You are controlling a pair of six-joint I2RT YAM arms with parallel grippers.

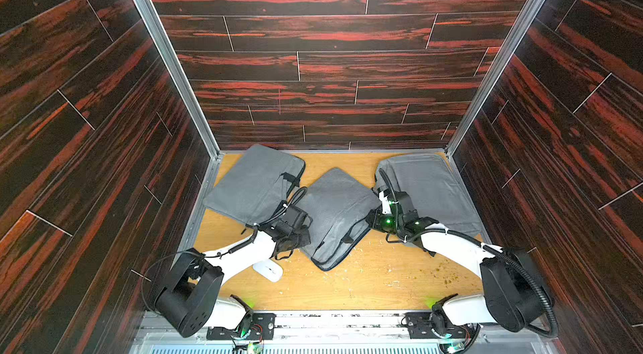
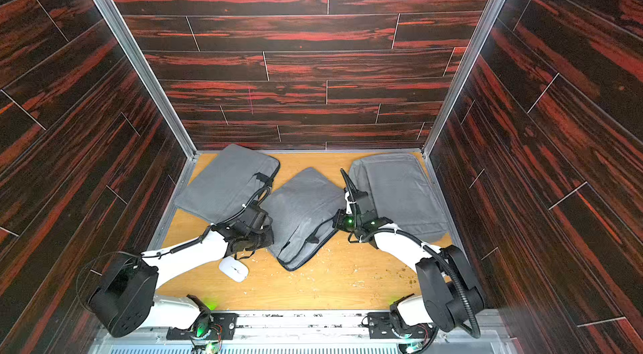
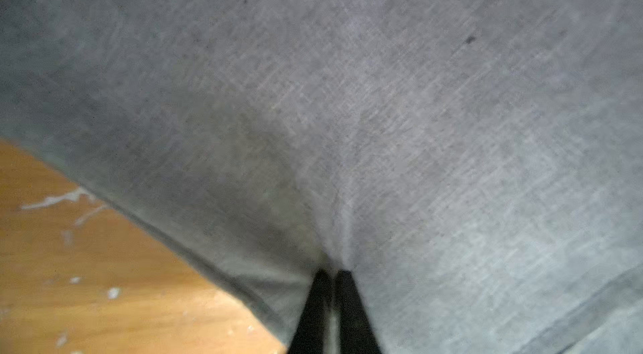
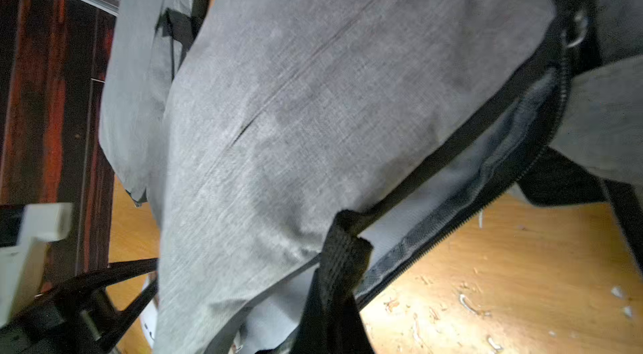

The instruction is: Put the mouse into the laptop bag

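The grey laptop bag (image 1: 335, 200) lies in the middle of the table. In the right wrist view its zipped edge (image 4: 462, 220) gapes, showing pale lining. My right gripper is shut on the black fabric tab (image 4: 345, 257) at the bag's upper flap. At the bag's left side, my left gripper has its fingers nearly together, a fold of grey cloth pinched at the tips. The white mouse (image 2: 233, 269) rests on the table just in front of the left forearm, partly covered by that arm in the top left view.
Two more grey bags lie at the back, one left (image 1: 251, 183) and one right (image 1: 428, 183). Black straps from the left bag run close to my left wrist. Bare wooden table (image 1: 348, 290) stretches along the front.
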